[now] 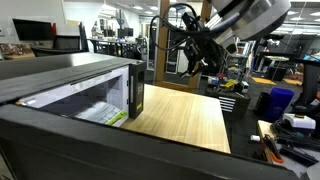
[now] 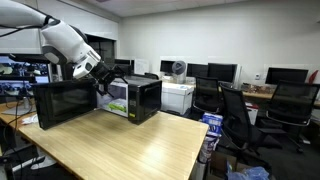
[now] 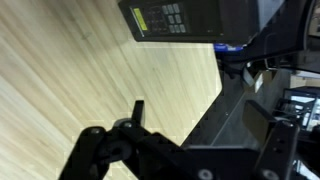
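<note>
A black microwave (image 2: 144,96) stands on the wooden table with its door (image 2: 66,102) swung open. Inside its pale cavity shows something yellow-green (image 1: 101,112), too small to name. My gripper is above the table in front of the microwave, its two dark fingers spread wide in the wrist view. Only bare wood and floor show between them. The microwave's keypad side (image 3: 165,18) is at the top of that view, apart from the fingers.
Bare tabletop (image 2: 130,145) spreads in front of the microwave. Beyond the table edge lie dark floor and loose gear. Office chairs (image 2: 246,118) and desks stand in the background, and the open door's dark panel (image 1: 130,150) fills the near side of exterior view 1.
</note>
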